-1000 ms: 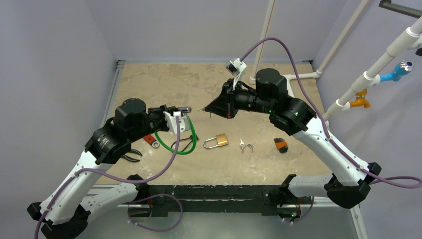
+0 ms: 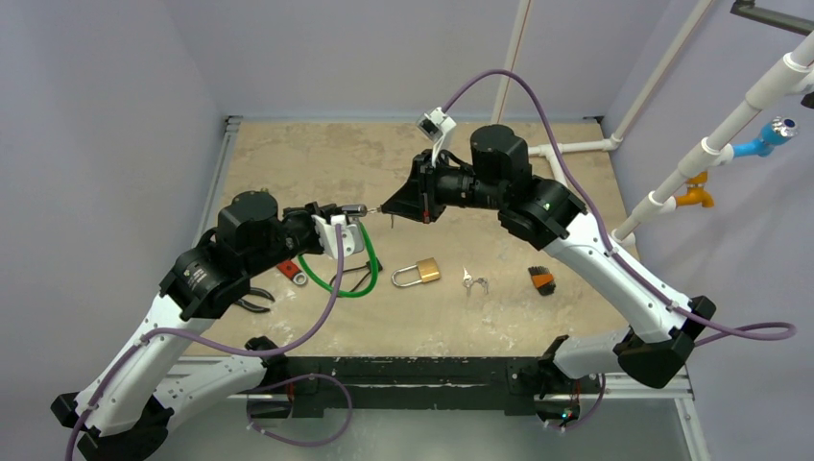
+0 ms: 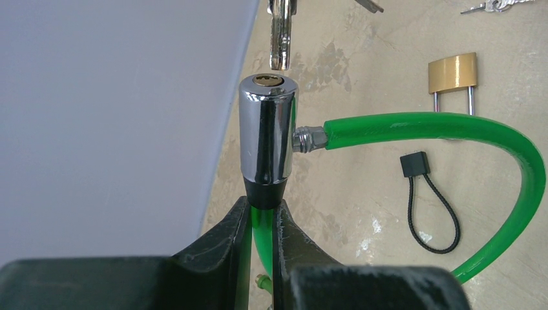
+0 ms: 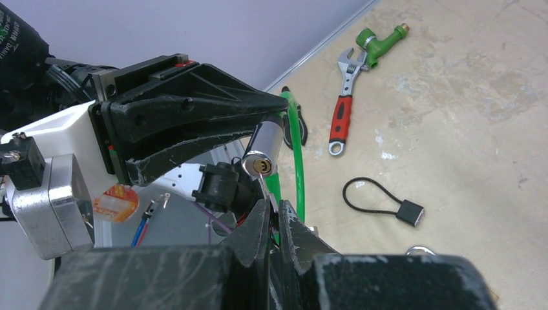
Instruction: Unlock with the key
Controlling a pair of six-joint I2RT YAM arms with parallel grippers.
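Note:
My left gripper is shut on the green cable lock (image 3: 413,123), just below its chrome lock cylinder (image 3: 262,135), with the brass keyhole facing up in the left wrist view. My right gripper is shut, with a thin silver key (image 4: 265,188) projecting from its fingertips toward the keyhole face. In the right wrist view the key tip is at or just before the keyhole; whether it touches cannot be told. In the top view the two grippers face each other at mid-table, the key (image 2: 373,210) between them.
A brass padlock (image 2: 427,269), loose keys (image 2: 475,283), a brush (image 2: 541,280), a wrench (image 4: 342,116) and a black cable loop (image 4: 409,212) lie on the tabletop. White pipes with blue and orange taps (image 2: 693,197) stand along the right.
My right gripper has moved steadily left with the key, closing the gap to the lock cylinder. My left gripper is nearly unchanged.

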